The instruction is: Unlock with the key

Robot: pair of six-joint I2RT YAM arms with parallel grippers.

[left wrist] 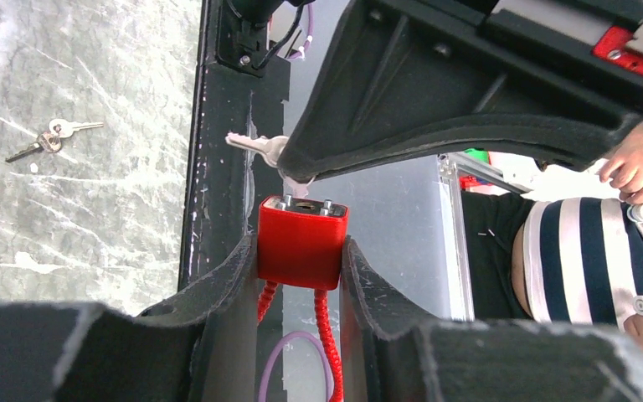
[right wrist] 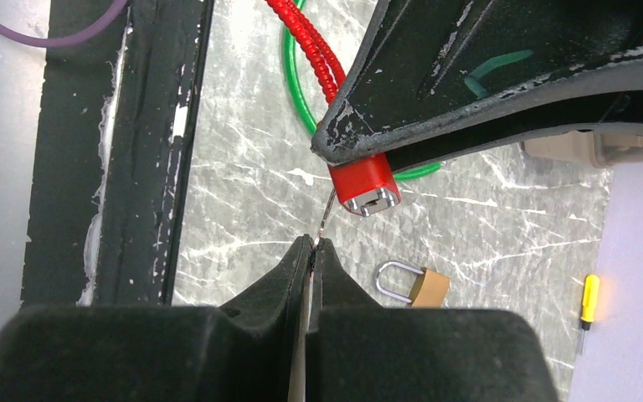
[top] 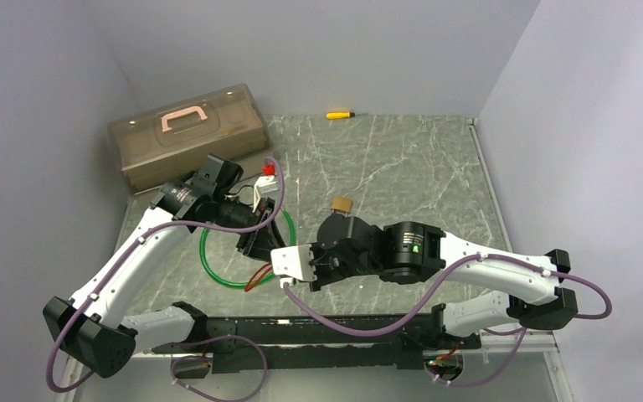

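A red lock body with red coiled cable sits between the fingertips of my left gripper; it also shows at the centre of the right wrist view (right wrist: 360,180). My right gripper is shut on a thin key (right wrist: 327,209), whose blade points up beside the red lock, apparently apart from it. In the left wrist view this key (left wrist: 255,144) is above the lock. Two loose keys (left wrist: 59,132) lie on the grey surface.
A brass padlock (right wrist: 429,288) lies on the surface, with a yellow screwdriver (top: 340,115) at the back. A toolbox (top: 186,142) stands at back left, a green hose (top: 205,255) near it. Grey walls bound both sides.
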